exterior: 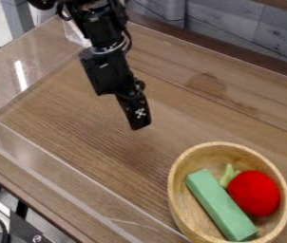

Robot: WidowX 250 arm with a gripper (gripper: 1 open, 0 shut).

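The black arm reaches down from the top left, and its gripper [136,113] hangs over the middle-left of the wooden table [70,147]. Whether the fingers are open or shut is hard to make out at this size, and nothing clearly shows between them. At the lower right sits a round wooden bowl [184,173] holding a green block [220,206] and a red tomato-like object [254,194], with a small pale green piece beside them.
The table is bare across the middle, left and upper right. A grey plank wall [222,28] stands behind the back edge. Dark cables and fittings show beyond the left edges.
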